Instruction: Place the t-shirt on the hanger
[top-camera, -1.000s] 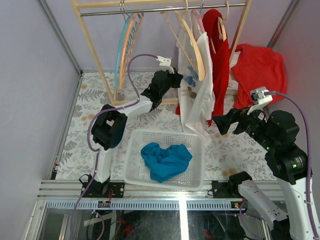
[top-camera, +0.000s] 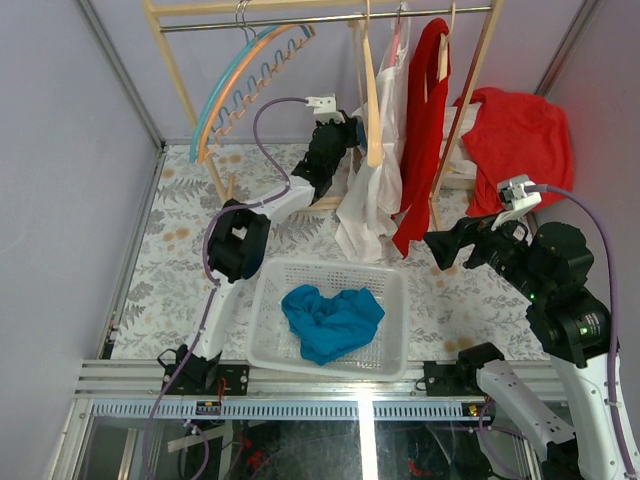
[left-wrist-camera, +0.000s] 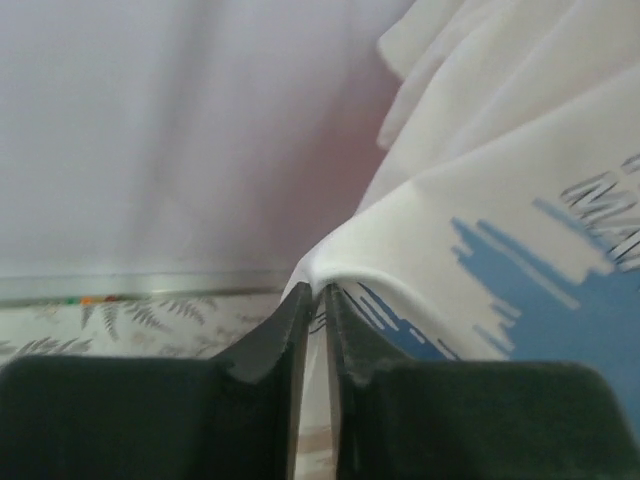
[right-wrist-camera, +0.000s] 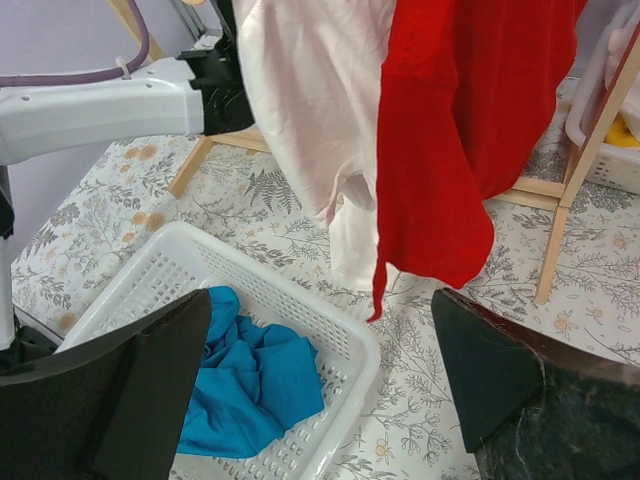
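My left gripper is up among the hanging clothes, shut with its fingertips on the rim of a white T-shirt with a blue print; the left wrist view is blurred. In the top view the white shirt hangs beside a wooden hanger and a red garment on the rail. My right gripper stands open at the right, empty, facing the white and red garments.
A white basket with a blue cloth is at the front. Colored hangers hang at the left of the rack. A red cloth lies loosely draped at the back right.
My left gripper has moved back and slightly left. The white shirt and wooden hangers have shifted left, and the colored hangers have swung diagonally. The right arm is nearly still.
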